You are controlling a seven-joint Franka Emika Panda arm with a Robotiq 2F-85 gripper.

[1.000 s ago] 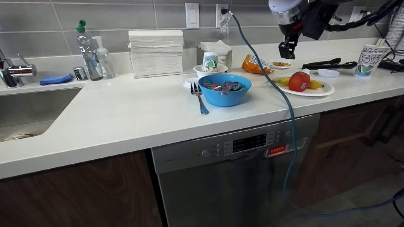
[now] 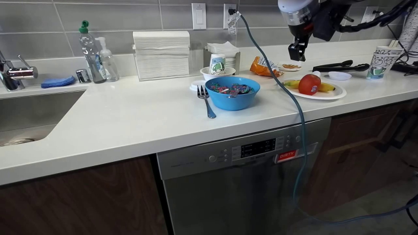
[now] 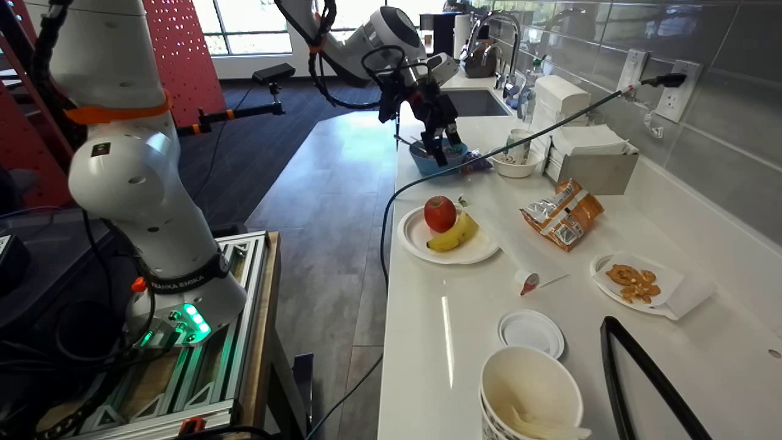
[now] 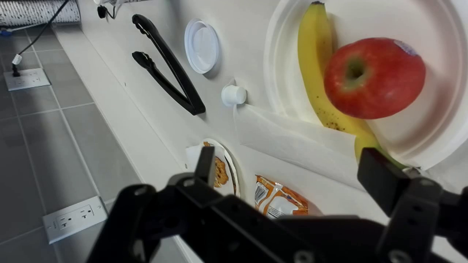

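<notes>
My gripper hangs in the air above the counter, its two fingers wide apart and nothing between them. From the wrist, a red apple point(image 4: 375, 78) and a yellow banana point(image 4: 316, 65) are seen lying on a white plate point(image 4: 443, 136). An orange snack bag point(image 4: 280, 199) and a small plate of pretzels point(image 4: 222, 171) appear lower in that view. Black tongs point(image 4: 173, 72) rest on the counter beside a white lid point(image 4: 202, 46). In exterior view 1, a blue bowl point(image 2: 231, 100) of wrapped candies stands left of the fruit plate, with a fork point(image 2: 207, 103) alongside.
A blue-green cable point(image 2: 288, 92) runs from the wall outlet across the counter and down its front. Paper cups point(image 3: 531, 396) stand at the near end in exterior view 2. Napkins point(image 2: 162, 54) and soap bottles line the wall. Left of the fork, the counter is clear up to the sink point(image 2: 35, 113).
</notes>
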